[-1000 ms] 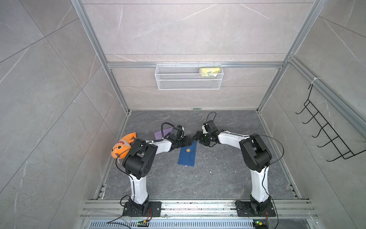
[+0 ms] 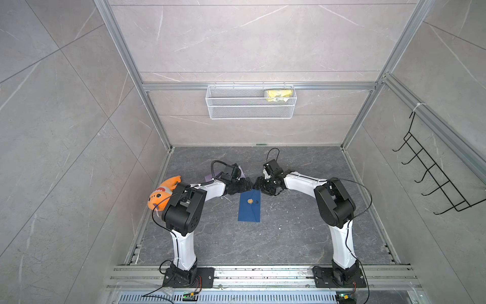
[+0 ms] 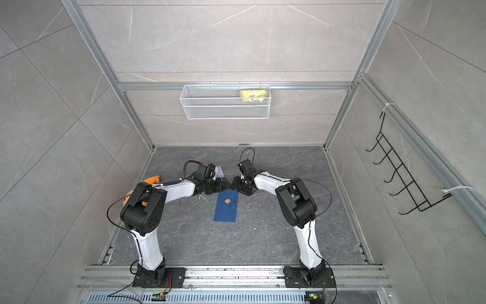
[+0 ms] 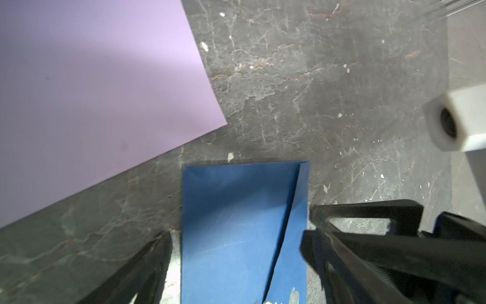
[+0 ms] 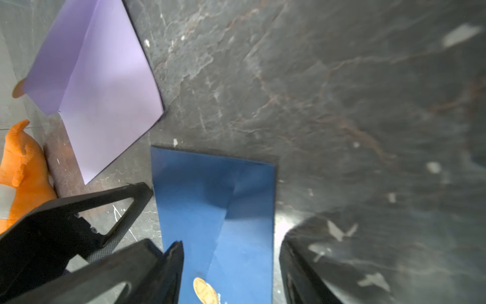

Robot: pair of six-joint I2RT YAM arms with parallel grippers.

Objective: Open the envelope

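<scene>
A blue envelope (image 2: 249,210) (image 3: 225,212) with a gold seal lies flat on the grey floor at the centre. My left gripper (image 2: 245,185) is over its upper left, fingers apart astride the envelope's top part in its wrist view, nothing gripped. My right gripper (image 2: 260,183) hovers at the upper right, fingers apart with nothing held, in its wrist view either side of the envelope's edge. The two grippers are close together.
A purple folded sheet (image 4: 101,96) lies behind and left of the envelope. An orange plush toy (image 2: 162,195) lies at the far left. The floor in front and to the right is clear. A wire basket (image 2: 250,114) hangs on the back wall.
Both grippers have shifted slightly left. Since a second ago the envelope has moved slightly right and toward the front and sits straighter.
</scene>
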